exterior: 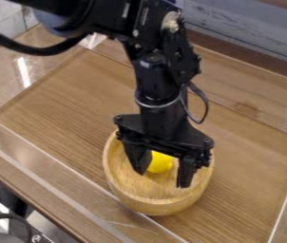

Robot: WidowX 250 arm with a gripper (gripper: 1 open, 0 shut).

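Note:
A round light wooden bowl [153, 193] sits on the wooden table, with a yellow object [161, 162] inside it. My black gripper [162, 164] reaches down into the bowl from above, its two fingers open on either side of the yellow object and partly covering it. Whether either finger touches the object cannot be told.
The wooden table [52, 109] is clear to the left and right of the bowl. A pale wall runs along the back. A cable lies at the lower left edge.

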